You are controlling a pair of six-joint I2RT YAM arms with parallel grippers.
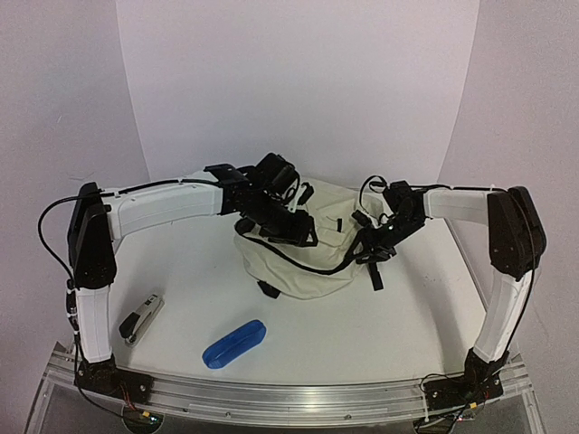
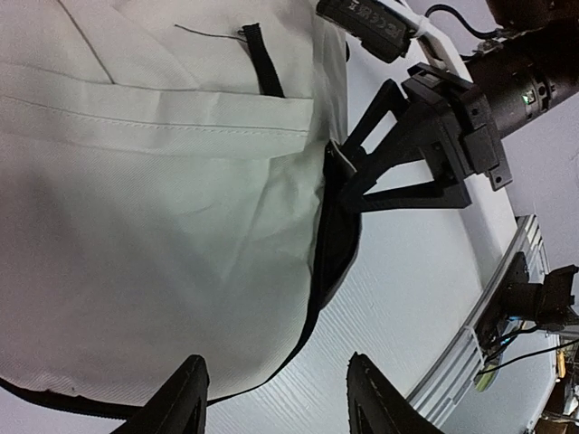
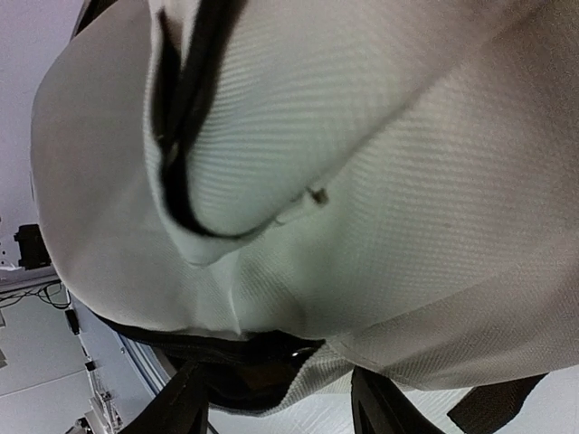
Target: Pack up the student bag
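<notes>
A cream bag with a black zipped edge lies on the table; the pale cloth fills much of the left wrist view. My left gripper is over the bag's middle, its fingers wide apart with no object gripped. At the bag's right end, my right gripper also has spread fingers; the dark-lined corner of the bag's opening shows between them. Front left of the bag are a blue case and a grey-and-black stapler.
A black strap sticks out at the bag's right and a black tab at its front. Bare table lies in front of the bag. Walls close off the back and both sides.
</notes>
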